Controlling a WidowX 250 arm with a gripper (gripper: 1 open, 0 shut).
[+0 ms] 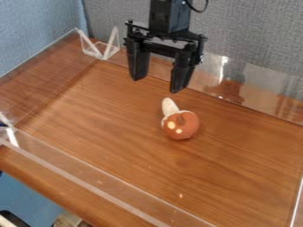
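Note:
A black gripper (159, 71) hangs over the back of the wooden table (106, 151), its two fingers wide apart with nothing between them. Below it and slightly to the right, a round orange-brown object (182, 129) with pale spots and a white upper part (169, 107) lies on the wood. It looks like a toy mushroom, though it is too small to be sure. The gripper is apart from it.
Clear plastic walls (236, 82) edge the table. A white wire-like frame (99, 44) stands at the back left. Grey panels rise behind. The wood around the object is clear.

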